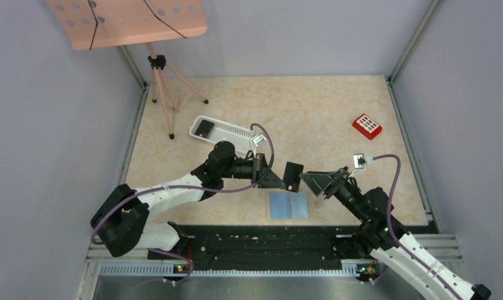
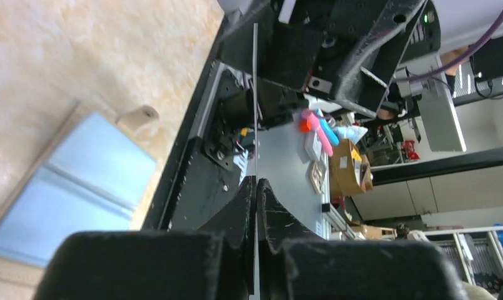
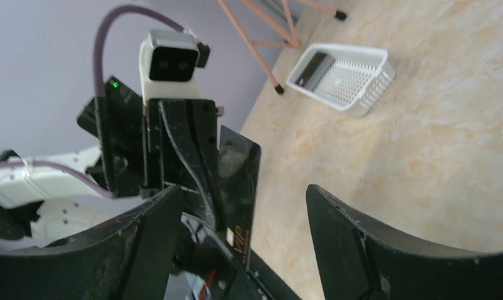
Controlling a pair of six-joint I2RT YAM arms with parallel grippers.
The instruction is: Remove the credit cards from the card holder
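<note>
A thin black card [image 1: 293, 177] is pinched at one edge by my left gripper [image 1: 282, 184], which is shut on it. Seen edge-on in the left wrist view, the same card [image 2: 255, 94] sticks straight out from the closed fingertips. My right gripper [image 1: 312, 186] is open just to the right of the card, and its fingers look empty. In the right wrist view the card [image 3: 241, 187] shows its dark face with small gold marks. Below lies a light-blue two-panel piece [image 1: 280, 205], perhaps the opened card holder. I cannot tell whether cards are in it.
Behind the left arm stands a white basket [image 1: 227, 135] with a flat black item [image 1: 204, 129] in it. A red card-like block [image 1: 367, 126] lies at the right. A pink stand [image 1: 163, 87] occupies the back left. The back middle of the table is free.
</note>
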